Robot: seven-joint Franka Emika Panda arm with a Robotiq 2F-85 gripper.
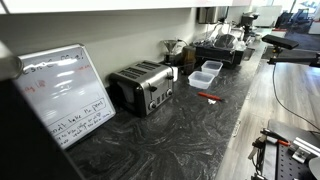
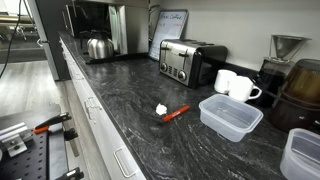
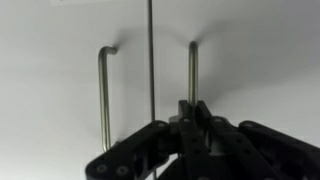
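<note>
In the wrist view my gripper is shut around the lower part of a vertical metal bar handle (image 3: 193, 68). This handle is on the right one of two white cabinet doors (image 3: 255, 70). A matching handle (image 3: 103, 90) stands free on the left door, across a narrow dark gap. The doors look flush with each other. Neither exterior view shows my gripper.
A toaster (image 1: 143, 86) and a whiteboard (image 1: 66, 92) stand along the back of the dark counter (image 1: 150, 140). A red-handled object (image 2: 175, 114) and a clear container (image 2: 230, 117) are farther along. White cabinets overhang above.
</note>
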